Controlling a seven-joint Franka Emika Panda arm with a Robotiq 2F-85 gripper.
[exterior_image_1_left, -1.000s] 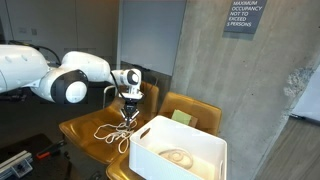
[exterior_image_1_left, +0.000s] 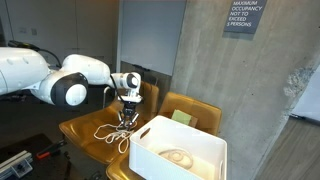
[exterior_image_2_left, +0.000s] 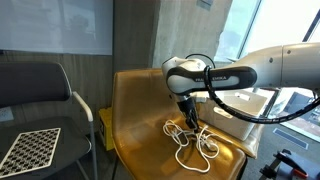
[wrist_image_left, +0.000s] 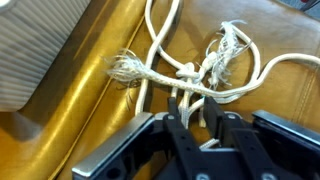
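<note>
A white rope (exterior_image_1_left: 107, 133) lies in loose loops on the seat of a brown chair (exterior_image_1_left: 84, 126). In the wrist view the rope (wrist_image_left: 215, 97) is crossed into a knot-like tangle, with two frayed ends spread out above the fingers. My gripper points down at this tangle, its fingers part open with a narrow gap. Strands run up between and past the fingertips; whether they touch the pads I cannot tell. Exterior view 2 has the gripper (exterior_image_2_left: 193, 114) low over the rope (exterior_image_2_left: 181, 153).
Just to the right of the seat stands a white open box (exterior_image_1_left: 147, 163) with a coil (exterior_image_1_left: 178, 157) inside. Behind it is another brown chair with a greenish block (exterior_image_1_left: 182, 118). A black chair (exterior_image_2_left: 60, 125) stands off to the side in exterior view 2.
The arm has come down a little toward the rope over the last second. The rope's loops and the white box look unmoved.
</note>
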